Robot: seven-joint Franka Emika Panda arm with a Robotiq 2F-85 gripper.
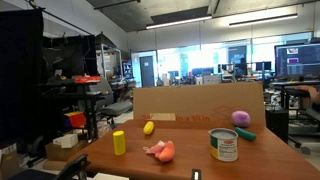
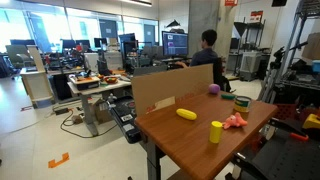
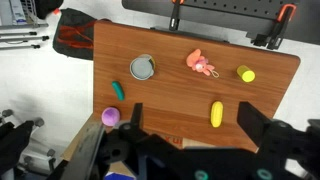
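Seen from above in the wrist view, my gripper is open, its two dark fingers wide apart over the brown table with nothing held. Below it lie a metal can (image 3: pixel 142 67), a reddish-pink toy (image 3: pixel 201 63), a yellow cylinder (image 3: pixel 245 74), an elongated yellow item (image 3: pixel 216 114), a small green item (image 3: pixel 118 91) and a purple ball (image 3: pixel 110 116). In exterior view 1 the labelled can (image 1: pixel 224 146) and the yellow cylinder (image 1: pixel 119 143) stand upright, with the pinkish toy (image 1: pixel 162 151) between them. Neither exterior view shows the gripper clearly.
A cardboard panel (image 1: pixel 190 101) stands along the table's far edge. The purple ball (image 1: pixel 241 118) and green item (image 1: pixel 245 133) are near it at the right. Bare tabletop (image 2: pixel 170 126) lies between the scattered objects. A person (image 2: pixel 208 48) sits behind the panel.
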